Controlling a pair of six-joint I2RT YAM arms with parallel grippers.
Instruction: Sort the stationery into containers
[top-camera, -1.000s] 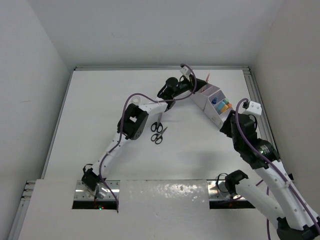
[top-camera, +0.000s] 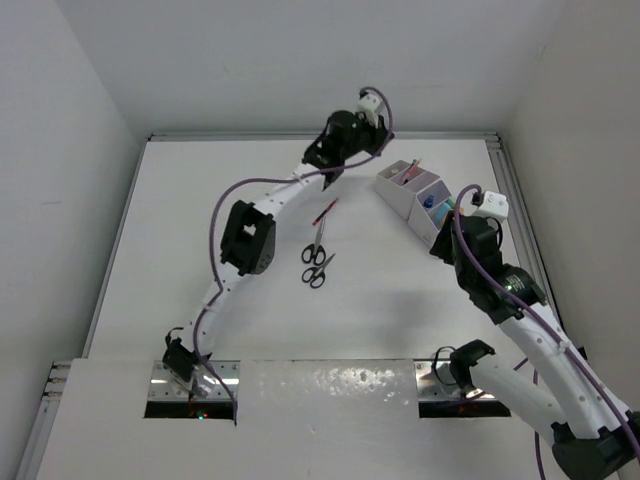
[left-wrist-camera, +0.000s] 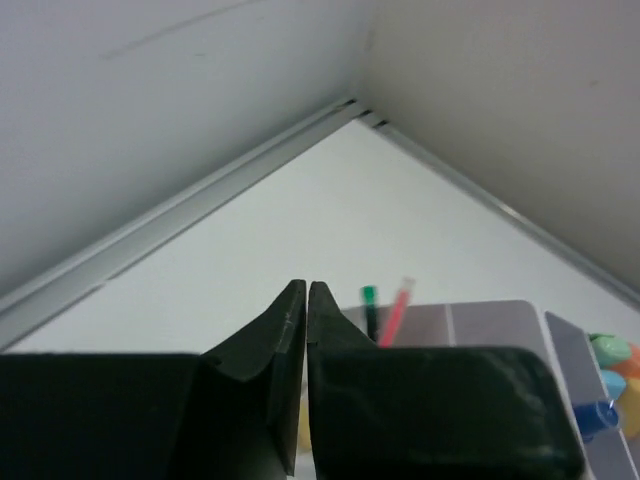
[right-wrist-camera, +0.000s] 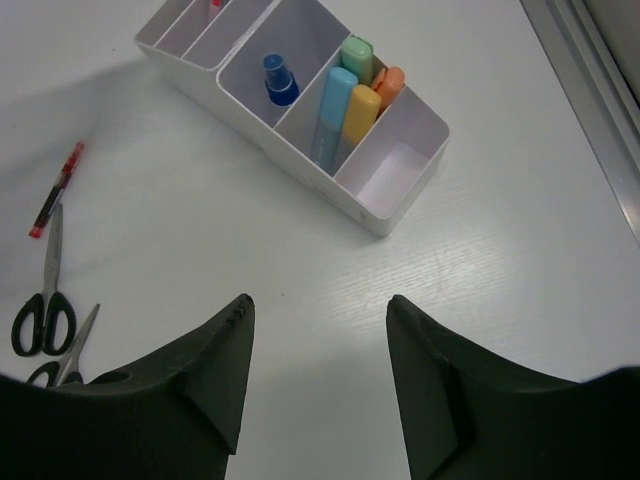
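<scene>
My left gripper is shut, nothing visible between its fingers; in the top view it is raised above the back end of the white organizer (top-camera: 395, 200). That organizer holds pens (left-wrist-camera: 397, 312), a blue item (right-wrist-camera: 280, 80) and highlighters (right-wrist-camera: 334, 100), with one end compartment (right-wrist-camera: 390, 180) empty. A red-and-black pen (right-wrist-camera: 55, 190) and two pairs of scissors (right-wrist-camera: 40, 325) (right-wrist-camera: 78, 350) lie on the table left of the organizer. My right gripper stands open, nothing between its fingers, over the table near the organizer's front end.
The white table (top-camera: 180, 240) is clear on its left and in the front middle. Metal rails and grey walls border it at back and sides.
My left gripper has moved up and toward the back from the organizer, uncovering the loose pen on the table. The right arm has shifted slightly leftward.
</scene>
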